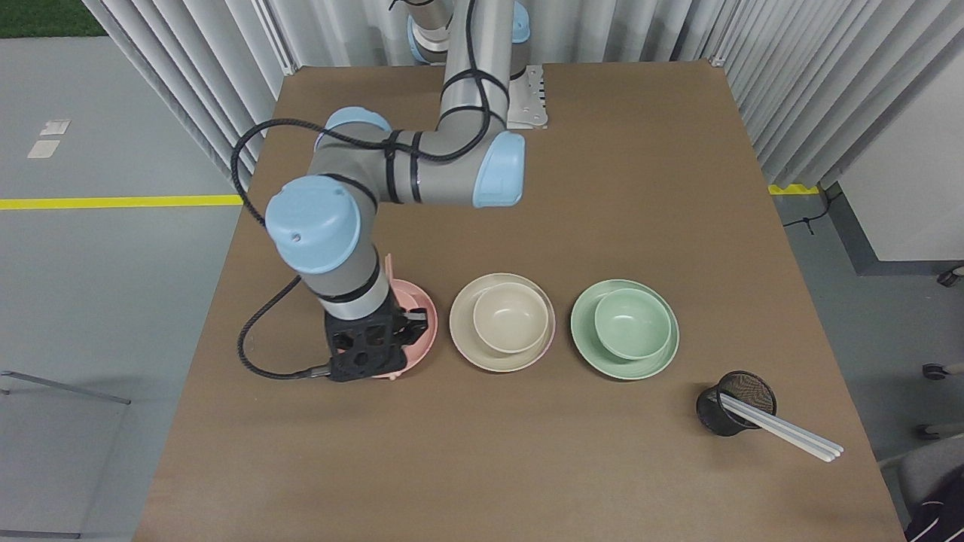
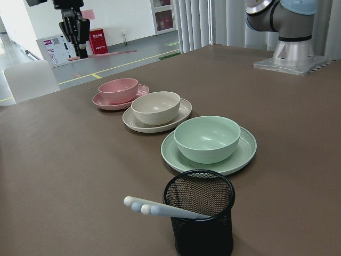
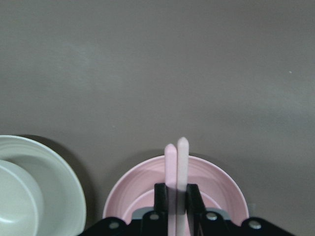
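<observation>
The gripper is shut on a pair of pink chopsticks (image 3: 171, 172), raised above the pink plate (image 2: 108, 106) and its pink bowl (image 2: 118, 92) in the left and wrist views. In the front view the arm mostly hides that set. To its right stand a cream bowl (image 1: 510, 316) on a cream plate (image 1: 495, 357) and a mint bowl (image 1: 633, 321) on a mint plate (image 1: 623, 367). A black mesh cup (image 1: 718, 411) at the front right holds white chopsticks (image 1: 786, 430).
The brown table (image 1: 578, 452) is clear in front of the plates and behind them. A second view of the arm's base (image 2: 290, 58) shows at the back of the table.
</observation>
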